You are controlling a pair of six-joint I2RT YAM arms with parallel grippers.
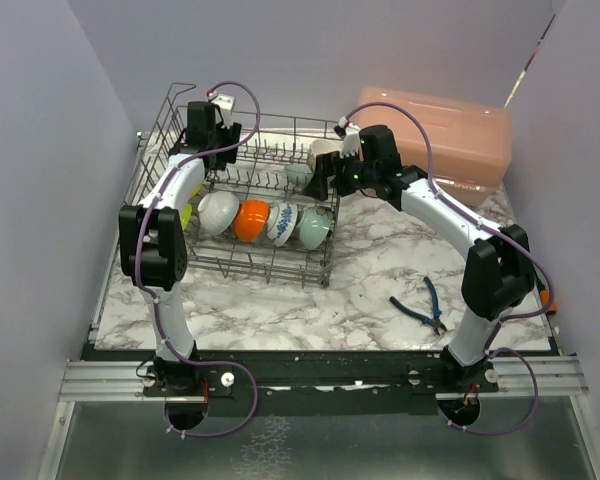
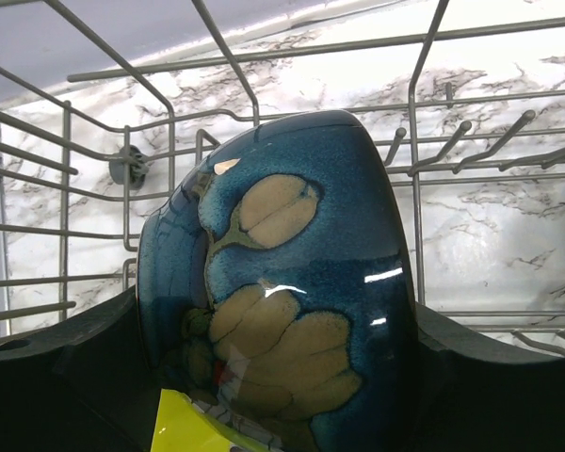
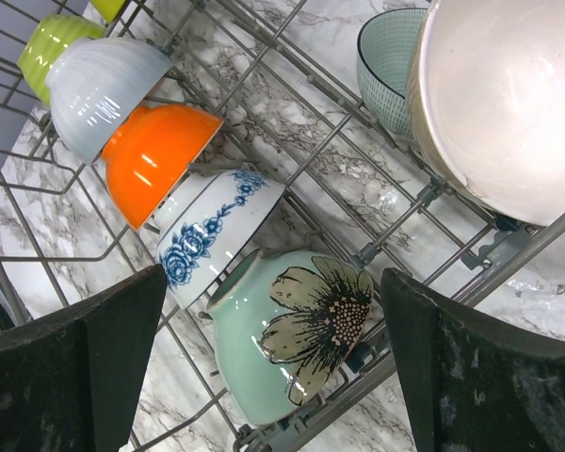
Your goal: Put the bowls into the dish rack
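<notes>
My left gripper (image 1: 212, 140) is over the rack's back-left corner, a dark blue flower-patterned bowl (image 2: 292, 264) between its fingers; whether they grip it is unclear. My right gripper (image 1: 330, 172) stands open over the rack's right side, with bowls below. A white-grey bowl (image 3: 99, 94), orange bowl (image 3: 155, 155), blue-white bowl (image 3: 212, 240) and celadon bowl (image 3: 287, 344) sit tilted in the front row, green bowls (image 3: 47, 52) at the left. A cream bowl (image 3: 499, 94) and small teal bowl (image 3: 381, 71) sit at the back right.
The wire rack (image 1: 250, 268) stands on a marble surface. A pink bin (image 1: 450, 130) is at the back right, and blue pliers (image 1: 415, 313) lie on the clear marble at front right.
</notes>
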